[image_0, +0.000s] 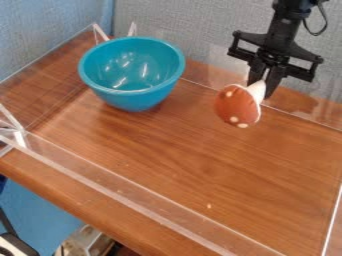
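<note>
My black gripper (267, 78) hangs at the upper right of the camera view, shut on a toy mushroom (238, 108) with a spotted orange-red cap and a white stem. The mushroom is held tilted above the wooden table, to the right of a teal bowl (131, 95), which stands at the back left.
The wooden table (174, 175) is clear in its middle and front. Clear strips run along its edges. A grey padded wall (187, 30) rises behind it. Off the left edge, at the lower left, are a blue surface and some clutter.
</note>
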